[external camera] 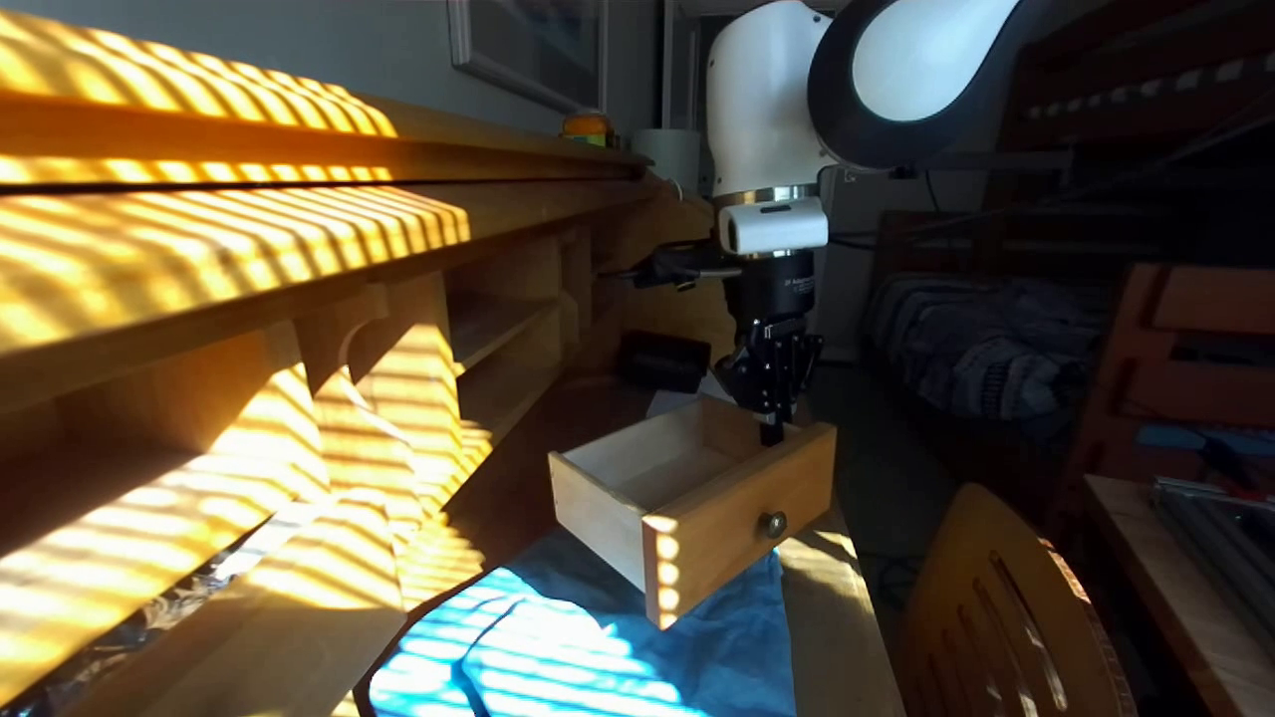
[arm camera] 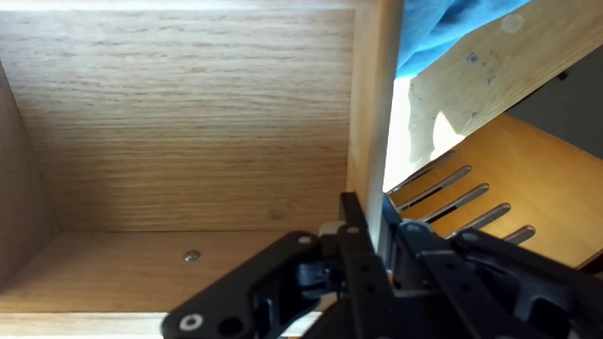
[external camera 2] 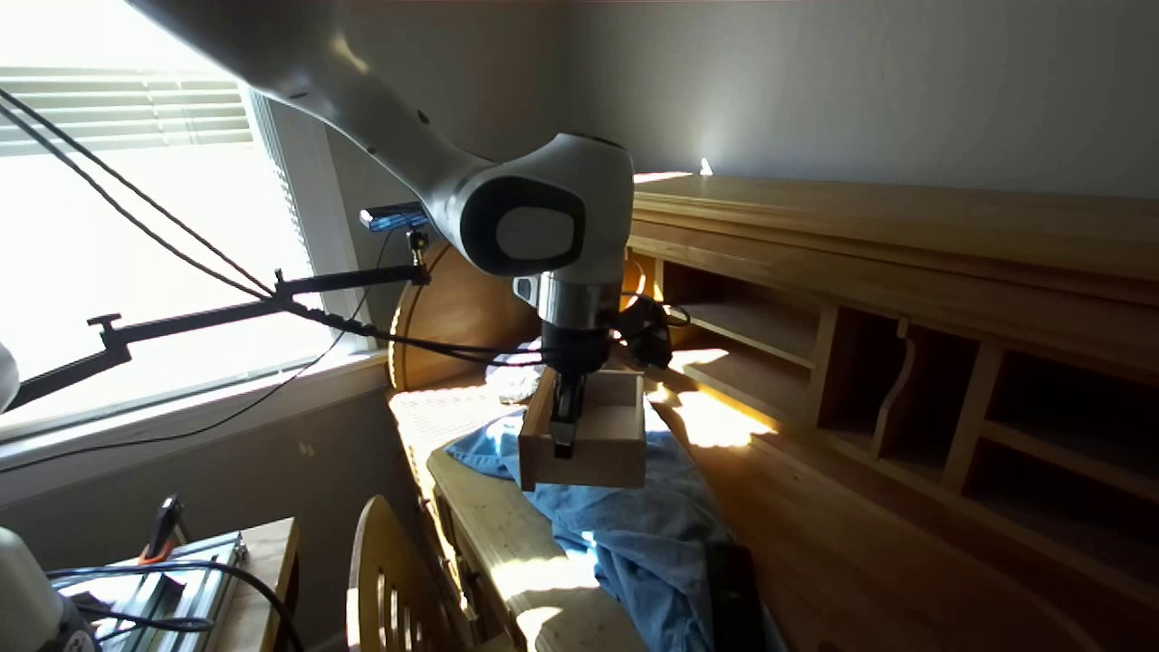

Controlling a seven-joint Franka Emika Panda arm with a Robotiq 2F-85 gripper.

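A small wooden drawer (external camera: pixel 741 526) with a round metal knob (external camera: pixel 772 525) hangs level above the blue cloth (external camera: pixel 574 663), its open side up. My gripper (external camera: pixel 773 432) points straight down and is shut on the top edge of the drawer's front panel, towards one end. In the wrist view one black finger (arm camera: pixel 351 212) lies inside the front panel (arm camera: pixel 373 96) and the other outside it. The drawer's inside (arm camera: pixel 186 130) is empty apart from a screw head (arm camera: pixel 192 255) in one side wall.
A desk hutch (external camera 2: pixel 869 359) with open cubbies runs along the wall. A wooden chair (external camera: pixel 1004 609) stands by the desk's front edge. Behind the drawer lies a dark box (external camera: pixel 663 360). Cables (external camera 2: pixel 413 342) hang alongside the arm.
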